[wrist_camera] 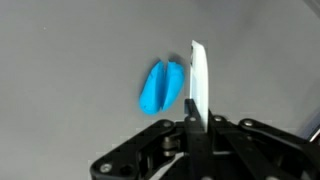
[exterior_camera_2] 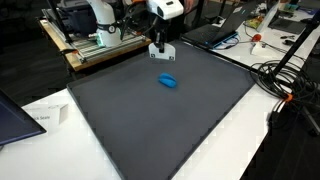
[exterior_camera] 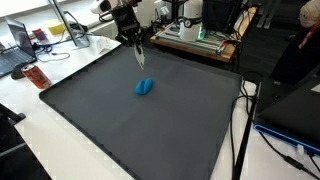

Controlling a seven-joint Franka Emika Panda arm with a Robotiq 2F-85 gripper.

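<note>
A small bright blue object [wrist_camera: 153, 88] lies on the dark grey mat; from above it shows two rounded lobes with a groove between them. It also appears in exterior view 1 as a blue shape [exterior_camera: 144, 87] near the mat's middle. My gripper is above and a little to the side of it, apart from it. From the shut fingers a thin pale piece [exterior_camera_2: 160, 51] points down; whether it is held or belongs to the fingers cannot be told. Nothing blue shows between the fingers.
The grey mat [exterior_camera_2: 150, 115] is otherwise clear. A red can [exterior_camera: 37, 77] stands past its left edge in exterior view 1, with a laptop [exterior_camera: 12, 58] behind. Cables [exterior_camera_2: 290, 85] lie beside the mat in exterior view 2.
</note>
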